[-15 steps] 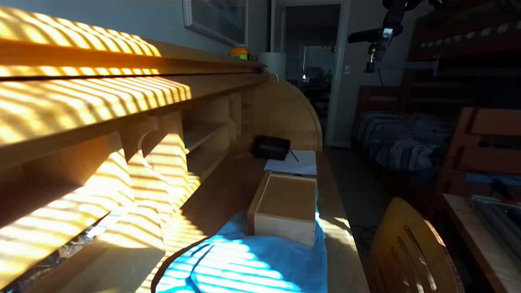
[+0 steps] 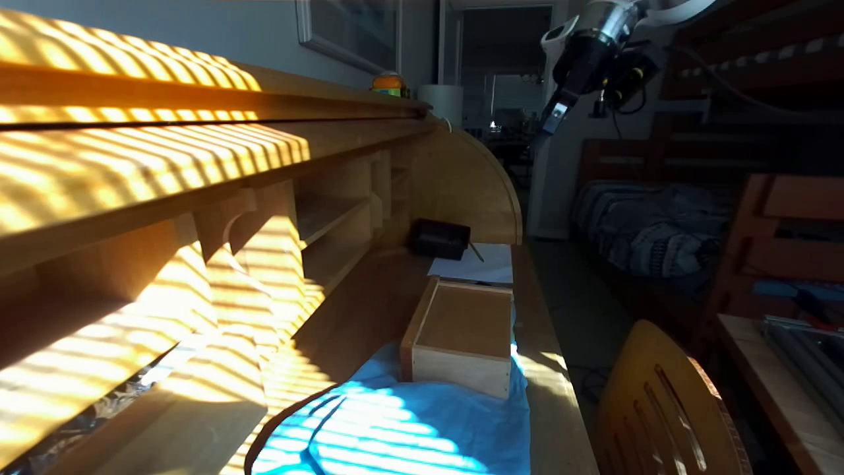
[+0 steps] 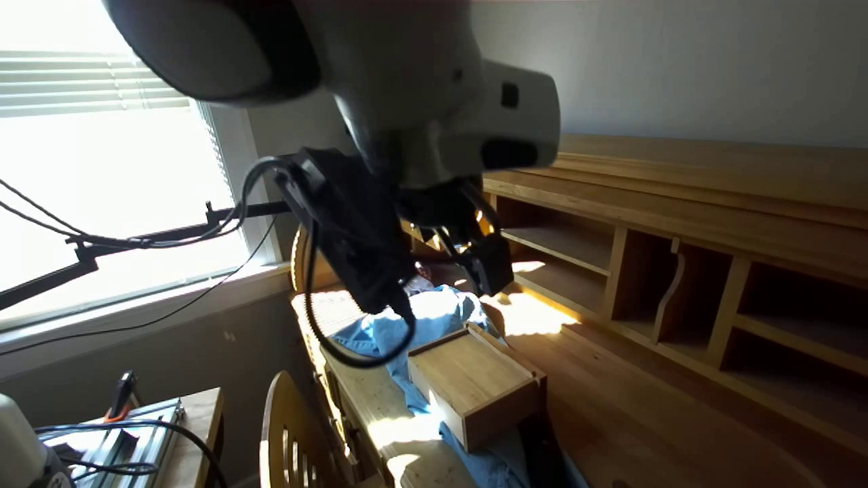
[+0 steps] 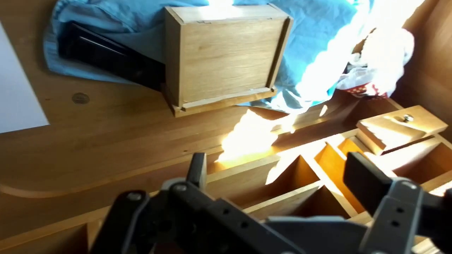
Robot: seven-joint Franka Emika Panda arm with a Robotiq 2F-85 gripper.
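High above the desk, my gripper stands open, its dark fingers wide apart with nothing between them in the wrist view. Below it lies a wooden drawer-like box (image 4: 231, 59), flat panel facing up, resting partly on a blue cloth (image 4: 324, 38). A black glossy object (image 4: 110, 55) pokes out from beside the box on the cloth. In exterior view 1 the box (image 2: 467, 316) sits near the desk's front edge, well apart from the gripper (image 2: 546, 134) at the upper right. The arm covers much of the upper part of exterior view 2.
Wooden cubbies (image 3: 635, 276) line the back of the desk. A small knobbed drawer (image 4: 402, 127) sticks out from them. White paper (image 2: 482, 264) and a black case (image 2: 439, 237) lie at the far end. A chair (image 2: 664, 404) stands in front; bare desktop lies between box and cubbies.
In exterior view 1 my arm and gripper have moved left and come further into view, and the gripper has swung to another angle. The box and cloth lie unchanged.
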